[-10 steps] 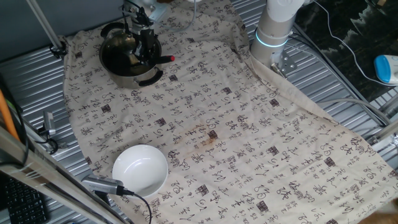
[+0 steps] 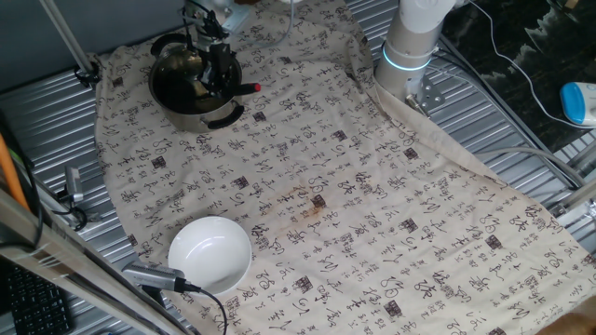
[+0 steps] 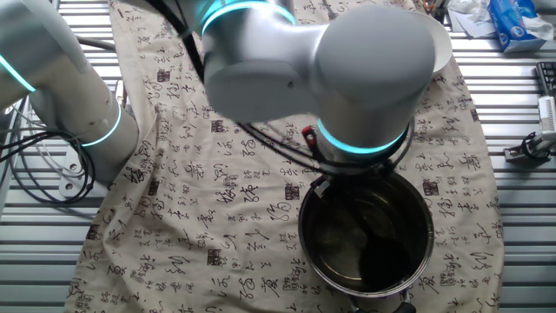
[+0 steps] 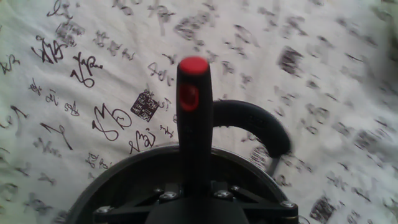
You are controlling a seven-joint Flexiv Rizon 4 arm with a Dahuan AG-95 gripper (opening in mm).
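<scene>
A black utensil, seemingly a ladle [image 3: 384, 259], rests with its dark round head inside the steel pot [image 2: 191, 122]. Its black handle [image 4: 195, 134] has a red end and slants out over the pot's rim. Low in the wrist view, my gripper is shut on this handle, one finger on either side. From exterior view 1 the gripper [image 2: 216, 82] appears over the pot's right part, pointing down. The arm hides it in exterior view 2. A white bowl [image 2: 210, 253], apparently empty, stands at the front left of the cloth.
The pot has black loop handles [image 2: 225, 117] on opposite sides. Near the bowl, a grey camera [image 2: 155, 276] on a metal post trails a cable. My arm's base [image 2: 402, 74] stands at the back. The patterned cloth [image 2: 372, 205] is clear across the middle and right.
</scene>
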